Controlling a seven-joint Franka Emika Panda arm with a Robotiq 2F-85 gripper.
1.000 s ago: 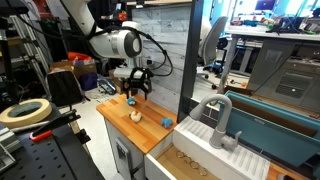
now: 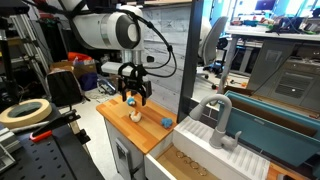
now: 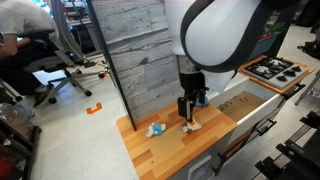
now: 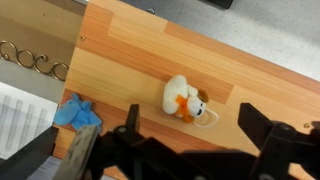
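Note:
A small white plush toy (image 4: 174, 95) with orange and brown patches lies on the wooden counter, also visible as the white toy (image 2: 136, 116) in exterior view 1. My gripper is open above it, its dark fingers (image 4: 128, 137) wide apart on either side of the toy in the wrist view. Nothing is held between them. From exterior view 2, the gripper (image 3: 187, 110) hangs a little above and behind the plush toy (image 3: 190, 126). A blue toy (image 4: 78, 112) lies apart on the same wood, outside the fingers.
Another blue object (image 2: 131, 100) sits behind the gripper on the counter (image 2: 112, 110). An open drawer (image 2: 190, 165) and a sink with a grey tap (image 2: 207, 103) lie to the right in exterior view 1. A grey plank wall (image 3: 160, 75) rises behind the counter.
The arm has swung forward, toward the exterior view 1 camera, and looks larger there, with the gripper moved slightly left. The toys have stayed where they were.

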